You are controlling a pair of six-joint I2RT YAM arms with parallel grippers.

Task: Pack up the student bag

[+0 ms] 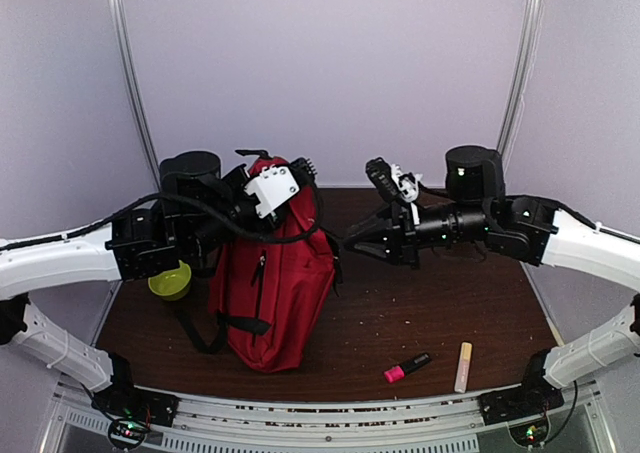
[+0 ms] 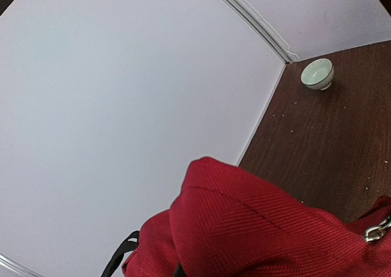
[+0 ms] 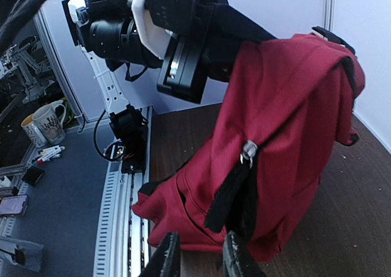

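Observation:
The red bag (image 1: 275, 293) stands at the left of the table, its upper part raised and leaning. At its top, my left gripper is shut on the fabric; its fingertips are hidden behind cloth in the right wrist view, and red cloth (image 2: 244, 228) fills the bottom of the left wrist view. To the right of the bag, clear of it, my right gripper (image 1: 350, 241) has its fingers parted with nothing between them. A zipper pull (image 3: 249, 151) hangs on the bag's near edge. A pink-and-black marker (image 1: 407, 367) and a beige stick (image 1: 463, 367) lie at the front right.
A yellow-green bowl (image 1: 170, 281) sits left of the bag, partly behind the left arm. In the left wrist view, a pale bowl (image 2: 317, 74) stands near a wall corner. Bare table (image 1: 440, 313) stretches between the bag and the right side.

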